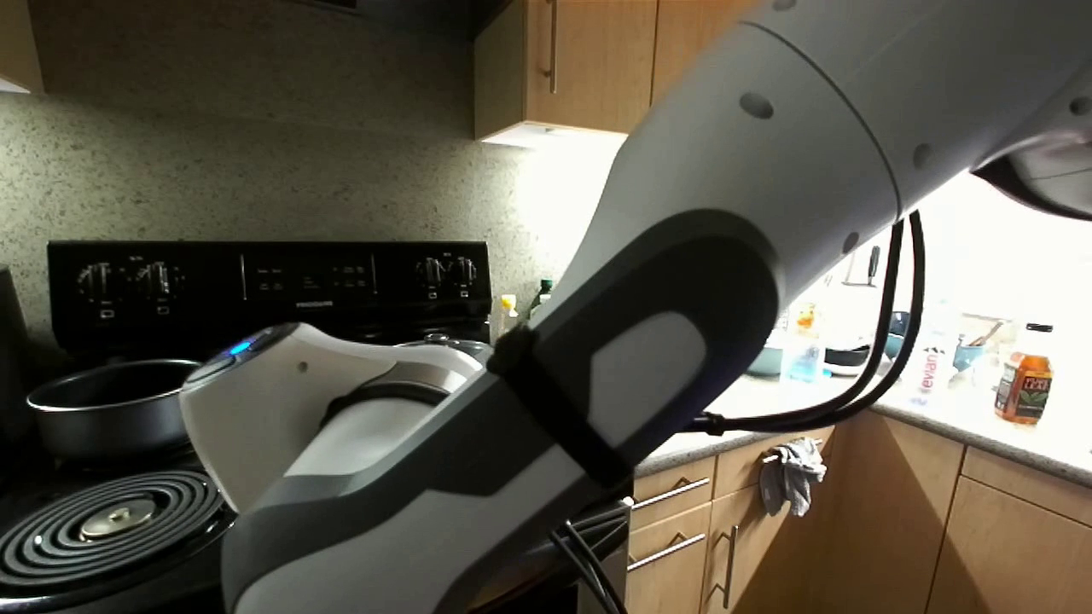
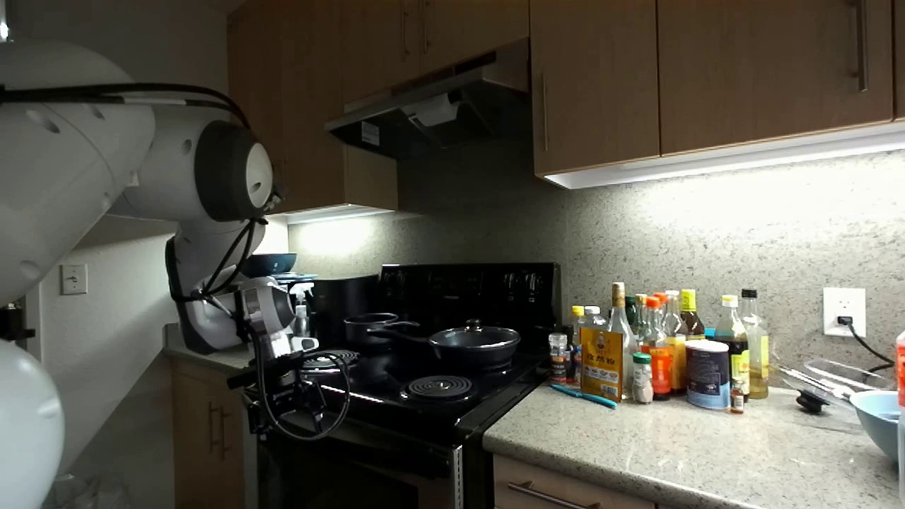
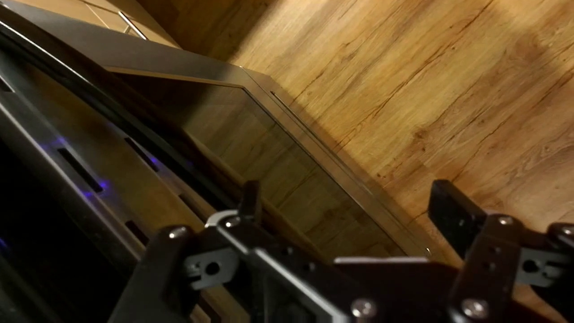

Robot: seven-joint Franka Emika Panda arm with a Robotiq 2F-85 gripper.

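Note:
My gripper stands open in the wrist view, its two black fingers wide apart with nothing between them. Below it, the oven door (image 3: 253, 145) runs diagonally, its dark glass reflecting the floor. The left finger (image 3: 250, 200) overlaps the oven front in this view, while the right finger (image 3: 454, 215) is over the wooden floor (image 3: 457, 97). From the second exterior view, the gripper (image 2: 301, 403) hangs in front of the black stove (image 2: 382, 382), below cooktop level. Whether it touches the oven cannot be told. The arm hides the gripper in the first exterior view.
On the cooktop are a lidded pan (image 2: 475, 343) and a dark pot (image 1: 113, 409). Several bottles crowd the right counter, with a yellow box (image 2: 602, 365) in front. A grey cloth (image 1: 791, 476) hangs from a drawer handle. Open floor lies before the oven.

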